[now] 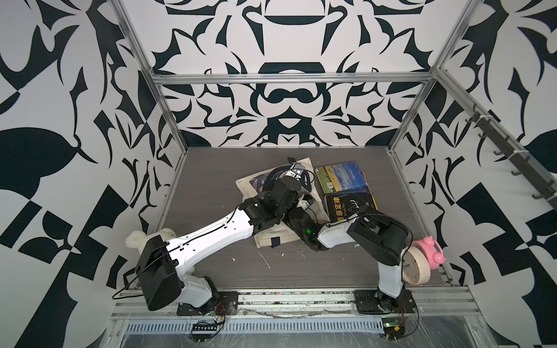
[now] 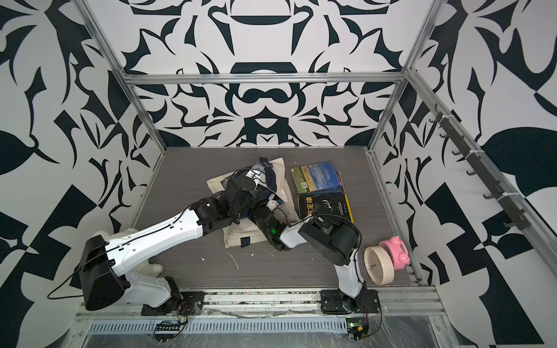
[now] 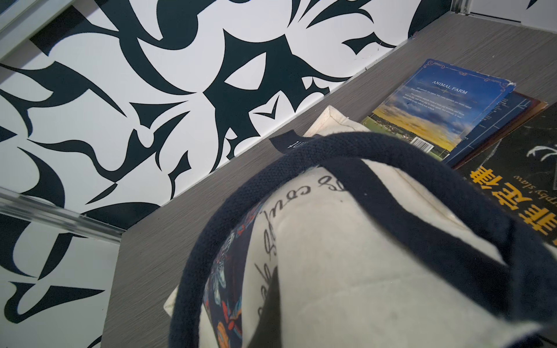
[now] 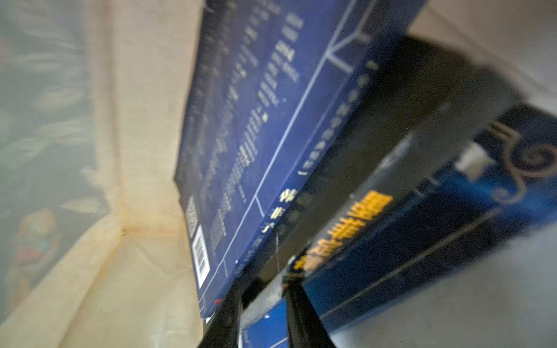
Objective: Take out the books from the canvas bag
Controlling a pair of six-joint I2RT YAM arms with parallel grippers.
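The canvas bag [image 1: 269, 237] lies in the middle of the table, with dark straps. My left gripper [image 1: 293, 179] is over its top; its fingers are hidden in the left wrist view, which shows a dark handle [image 3: 348, 145] close up. My right gripper reaches inside the bag, fingertips at the lower edges of stacked books: a blue book [image 4: 261, 133], a dark book with yellow lettering [image 4: 342, 226] and another blue one [image 4: 371, 278]. Outside, right of the bag, lie Animal Farm [image 3: 435, 110] and a black book [image 2: 325, 206] on others.
A white plush toy [image 1: 139, 237] sits at the front left. A pink object [image 2: 395, 252] and a round clock [image 2: 378, 265] stand at the front right. The table is clear at the back left.
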